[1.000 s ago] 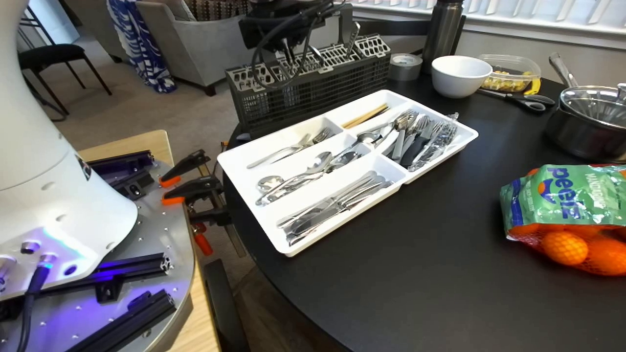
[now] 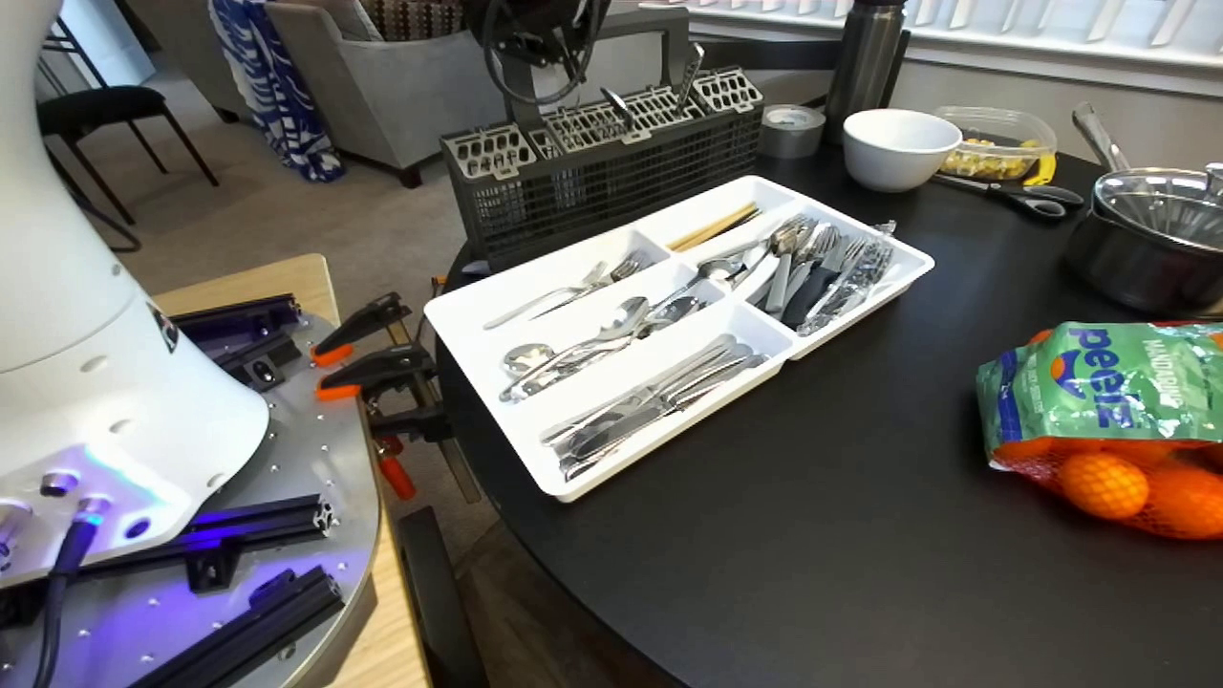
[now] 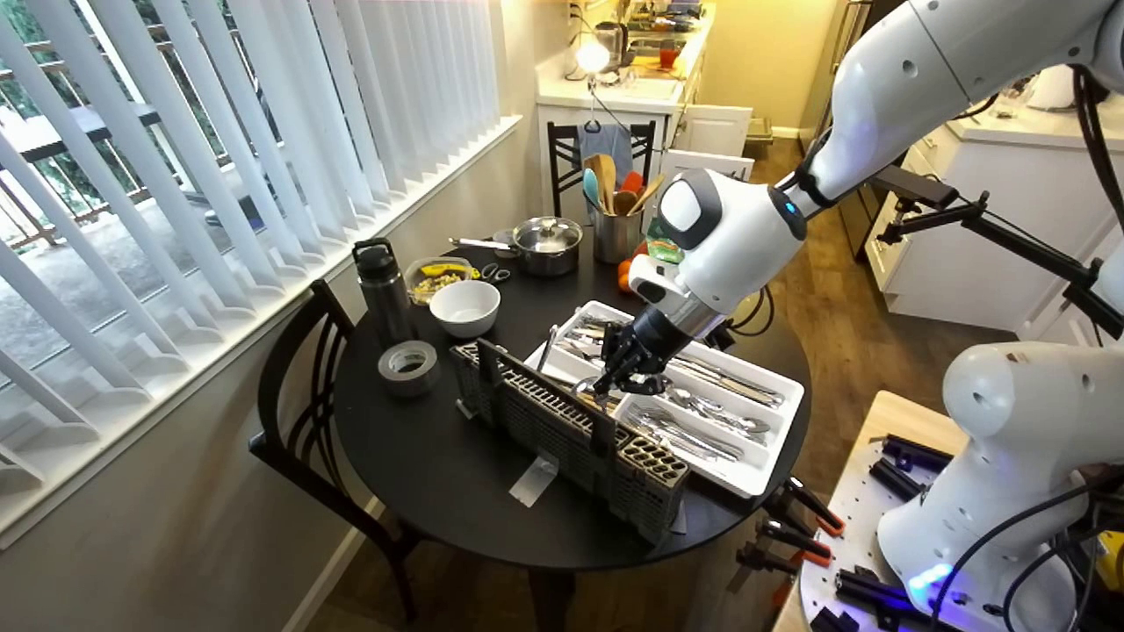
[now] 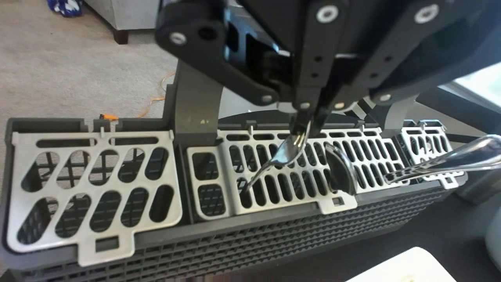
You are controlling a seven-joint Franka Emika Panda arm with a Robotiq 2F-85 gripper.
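Observation:
My gripper is over a grey cutlery basket (image 4: 197,242) in the wrist view, its fingers closed together. From between the fingertips a shiny metal utensil (image 4: 287,151) slants down to the left, its thin lower end at a slot in the basket's light grey lid; its upper end is hidden by the fingers. A dark-looking utensil (image 4: 341,170) and a silver handle (image 4: 446,160) stick up from other slots. In exterior view 1, a white divided tray (image 2: 472,311) of forks, spoons and knives lies beside the basket (image 2: 596,189).
A white bowl (image 2: 900,149), a tape roll (image 2: 791,130) and a dark bottle (image 2: 868,63) stand beyond the basket. At the right are a lidded pot (image 2: 1158,247) and a bag of mandarins (image 2: 1101,424). The tabletop (image 2: 803,516) is clear in front of the tray.
My gripper has risen above the basket; in exterior view 1 it was lower and covered part of the lid a second ago. The tray and its cutlery have stayed put.

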